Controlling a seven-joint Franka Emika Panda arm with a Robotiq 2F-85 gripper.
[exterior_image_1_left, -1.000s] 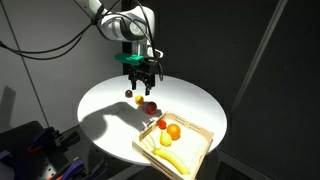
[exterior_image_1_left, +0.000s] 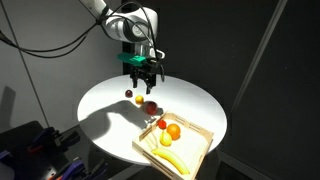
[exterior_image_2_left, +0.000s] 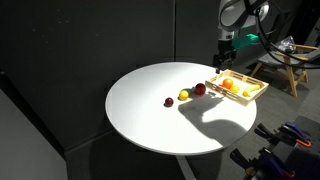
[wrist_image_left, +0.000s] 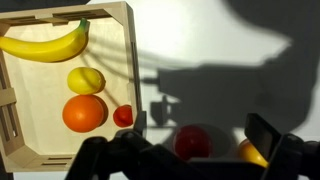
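My gripper is open above the table, its two fingers set wide apart at the bottom of the wrist view. Between them, lower down, a round red fruit (wrist_image_left: 192, 142) is visible on the table. A yellow-orange fruit (wrist_image_left: 250, 153) shows partly beside the right finger, which hides some of it. In exterior view 1 the red fruit (exterior_image_1_left: 151, 107) lies nearest the box, with the yellow-orange one (exterior_image_1_left: 139, 99) and a dark red one (exterior_image_1_left: 129, 93) farther back. Nothing is held.
A shallow wooden box (exterior_image_1_left: 205, 130) stands on the table's near right side. In it lie a banana (wrist_image_left: 45, 50), a lemon-like fruit (wrist_image_left: 86, 80), an orange (wrist_image_left: 84, 113) and a small red fruit (wrist_image_left: 123, 116). The white table (exterior_image_2_left: 150, 110) has wide clear room elsewhere.
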